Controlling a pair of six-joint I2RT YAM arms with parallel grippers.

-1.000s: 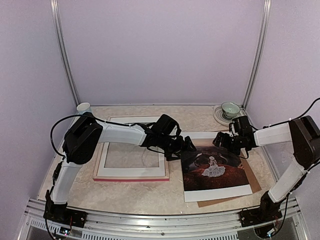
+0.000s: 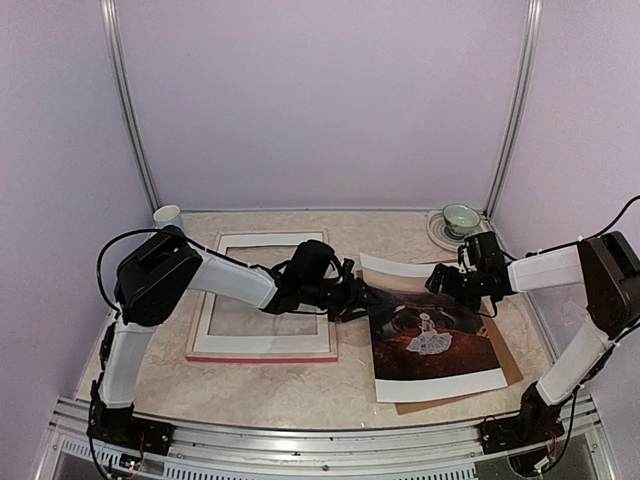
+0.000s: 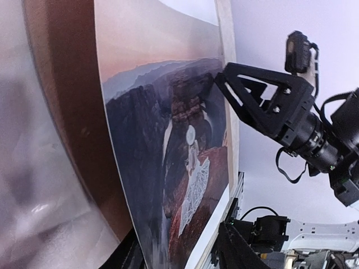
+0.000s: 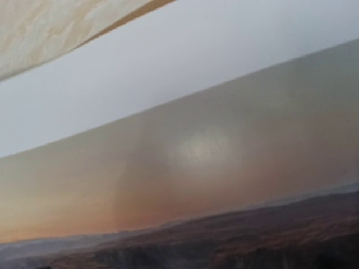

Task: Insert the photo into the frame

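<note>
The photo [image 2: 430,335], a dark scene with a figure in a white lace dress and white borders, lies on a brown board [image 2: 512,365] on the right. Its left edge is raised and bowed. At that edge is my left gripper [image 2: 367,299]; in the left wrist view its fingers [image 3: 227,249] stand apart, with the photo's edge [image 3: 143,244] running between them. My right gripper [image 2: 441,279] hovers open over the photo's upper part; the right wrist view shows only photo, board and table. On the left the frame [image 2: 262,345] lies flat, partly under my left arm.
A green bowl [image 2: 461,218] sits on a plate [image 2: 437,233] at the back right. At the back left stands a light blue cup [image 2: 168,217]. Bare table shows in front of the frame and between frame and photo.
The left gripper has moved slightly toward the left, at the photo's left edge. That edge has lifted, its upper corner now higher. The right arm has stayed still.
</note>
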